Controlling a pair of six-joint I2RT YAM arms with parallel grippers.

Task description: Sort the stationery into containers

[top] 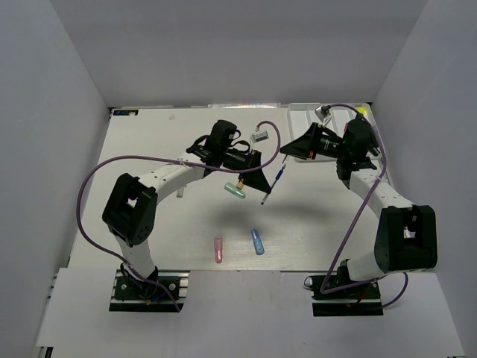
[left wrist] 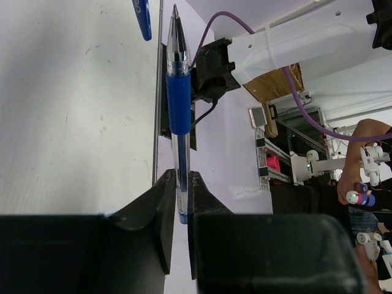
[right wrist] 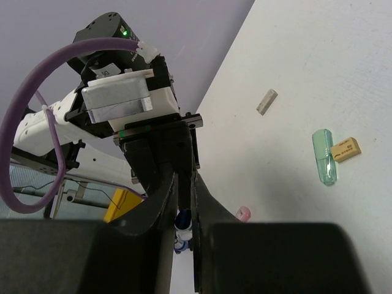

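A clear pen with a blue grip (top: 279, 174) slants in the air above the table, held in the tips of my left gripper only. My left gripper (top: 268, 192) is shut on it near one end; in the left wrist view its metal-tipped pen (left wrist: 179, 104) points up out of the fingers. Around the pen's separate blue cap, my right gripper (top: 286, 153) is shut. From the right wrist view, a dark blue and white bit of the pen (right wrist: 183, 222) shows at the fingertips. On the table lie a green piece (top: 234, 191), a tan block (top: 241, 183), a pink piece (top: 218, 249) and a blue piece (top: 257, 241).
A white compartment tray (top: 302, 107) stands at the back right, partly hidden by the right arm. A small grey block (top: 179, 192) lies left of the middle, under the left arm. Between the arms and the front edge, much of the table (top: 313, 231) is bare.
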